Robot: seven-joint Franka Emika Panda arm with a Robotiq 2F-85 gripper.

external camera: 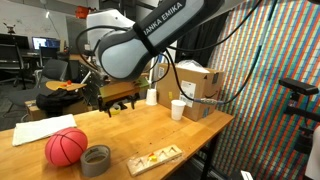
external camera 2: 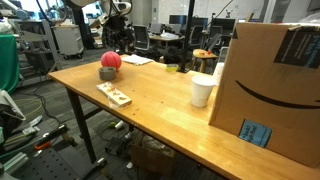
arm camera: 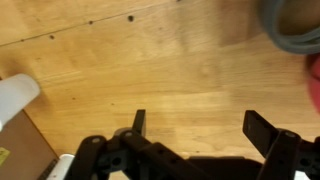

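Observation:
My gripper is open in the wrist view, its two dark fingers wide apart with only bare wood visible between them. In the first exterior view the gripper (external camera: 120, 101) hangs above the middle of the table. A red ball (external camera: 66, 147) and a grey tape roll (external camera: 95, 160) stand side by side on the near left of the table. The same tape roll (arm camera: 295, 30) and red ball (arm camera: 315, 80) are cut off at the wrist view's right edge. A white cup (external camera: 178, 110) stands upright toward the right.
A light wooden board (external camera: 155, 160) with small yellow pieces lies at the near edge. White paper (external camera: 44, 129) lies at the left. A cardboard box (external camera 2: 265, 95) stands beside the white cup (external camera 2: 202, 90). Much of the middle tabletop (external camera 2: 150, 90) is bare.

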